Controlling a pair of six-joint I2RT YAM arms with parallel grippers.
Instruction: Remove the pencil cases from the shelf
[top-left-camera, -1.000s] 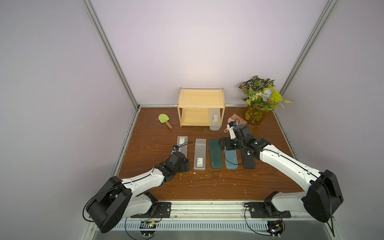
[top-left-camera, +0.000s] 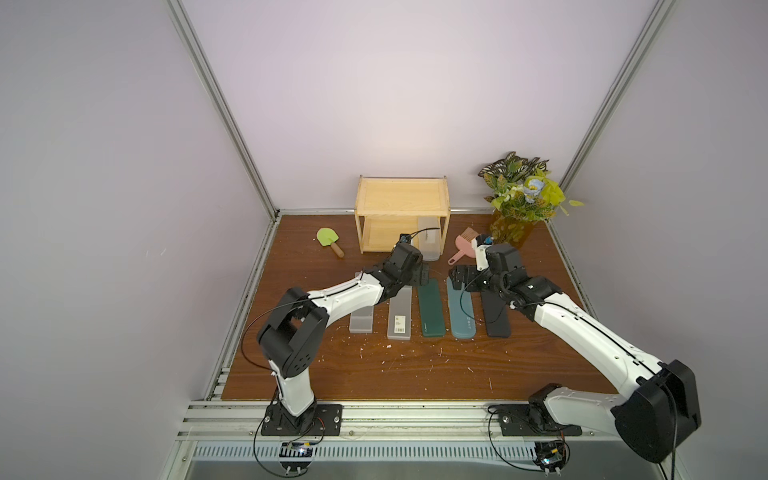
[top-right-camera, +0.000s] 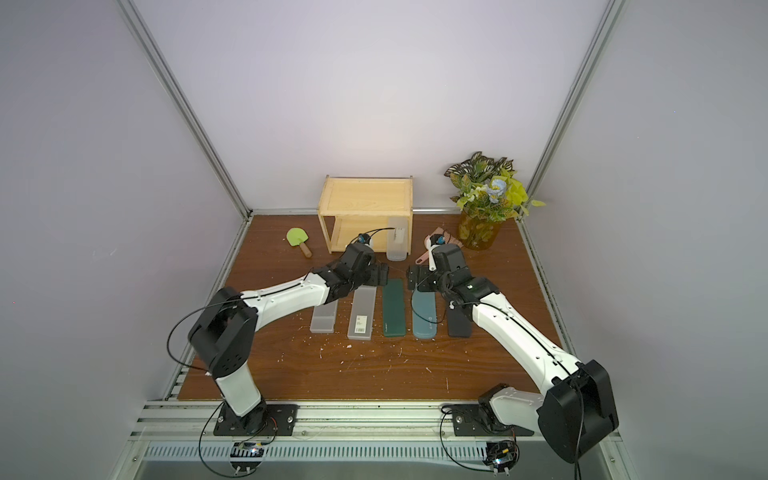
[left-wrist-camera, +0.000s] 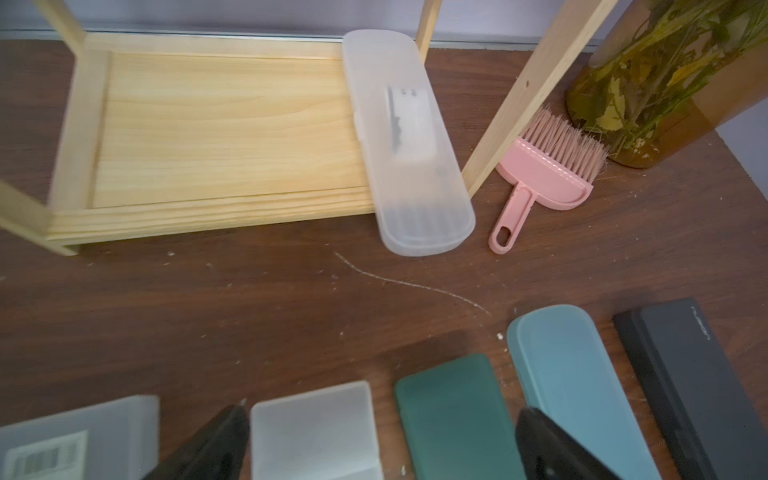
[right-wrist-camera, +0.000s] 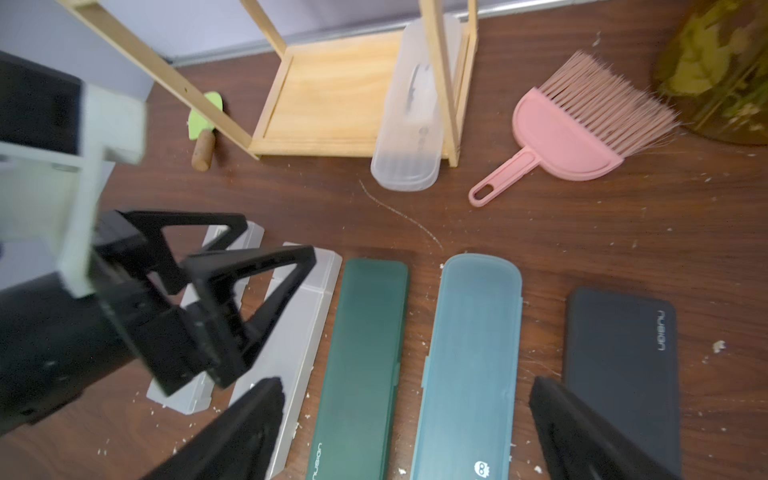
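One clear pencil case (left-wrist-camera: 412, 152) lies on the right side of the lower board of the wooden shelf (left-wrist-camera: 232, 120), its near end jutting past the front edge. My left gripper is open in front of the shelf, nothing between its fingers. Also open and empty is my right gripper, above the light blue case (right-wrist-camera: 472, 352). On the table, in a row, lie a dark green case, a light blue case, a black case (right-wrist-camera: 622, 368), and two clear grey ones, both of which carry a label (top-left-camera: 399, 323).
A pink dustpan brush (right-wrist-camera: 564, 132) lies right of the shelf, near the vase of flowers (top-left-camera: 512, 228). A green trowel (top-left-camera: 328, 237) lies to its left. Bare table (top-left-camera: 448, 372) stretches in front of the row of cases.
My left arm has swung forward and right, from the leftmost cases towards the shelf. My right gripper has shifted slightly right and forward. Both stay empty, and the cases have not moved.
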